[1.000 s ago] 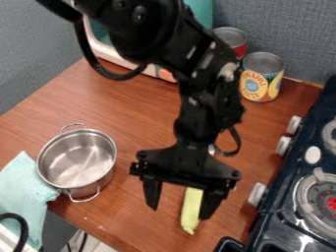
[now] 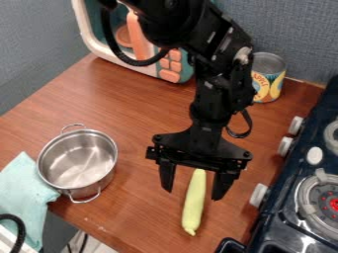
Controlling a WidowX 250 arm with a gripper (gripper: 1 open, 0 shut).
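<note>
My black gripper (image 2: 195, 180) hangs over the wooden table with its two fingers spread apart and pointing down, open. Between and just below them lies a long pale yellow vegetable or fruit (image 2: 193, 212), upright in the view, its upper end under the gripper. Whether the fingers are beside it or above it is hard to tell.
A steel pot (image 2: 77, 158) stands at left beside a light blue cloth (image 2: 27, 189). A black stove (image 2: 309, 208) fills the right edge. A can (image 2: 267, 77) and a toy microwave with an orange door and buttons (image 2: 98, 25) stand at the back.
The gripper has moved a little right and upward in the view, showing more of the yellow item. The other objects stay put.
</note>
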